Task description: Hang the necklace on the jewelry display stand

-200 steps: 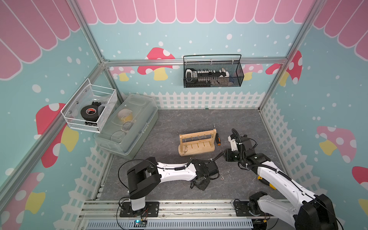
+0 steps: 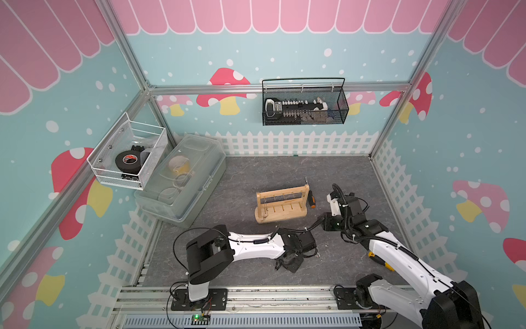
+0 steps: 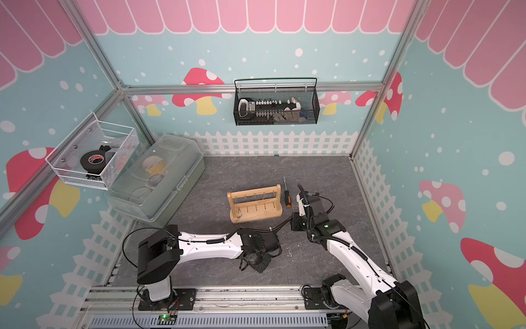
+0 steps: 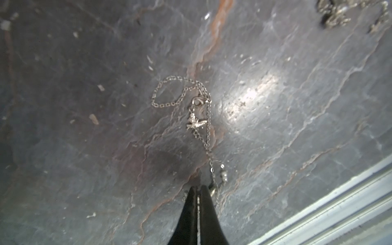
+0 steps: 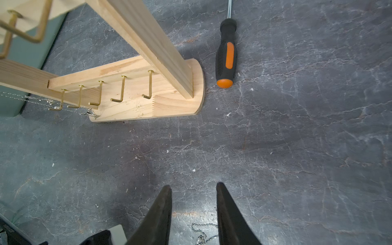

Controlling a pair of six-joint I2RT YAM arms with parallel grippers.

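A fine silver necklace (image 4: 192,122) with a small pendant lies on the grey floor beneath my left gripper, whose narrow fingers are close together over the lower chain; their gap is hard to see. A second chain pile (image 4: 334,12) lies at upper right of my left wrist view. The wooden display stand (image 3: 255,214) with brass hooks stands behind both arms; some chain (image 5: 87,113) is at its left end. My right gripper hangs near the stand's right front, fingers apart with nothing between them.
A screwdriver (image 5: 225,61) lies right of the stand. A translucent storage box (image 3: 148,181) fills the back left. Wire baskets (image 2: 304,109) hang on the walls. A yellow tool (image 2: 386,263) lies by the right arm. The floor at the back right is clear.
My left arm and gripper have shifted slightly to the right along the floor. The right arm and the stand look unchanged.
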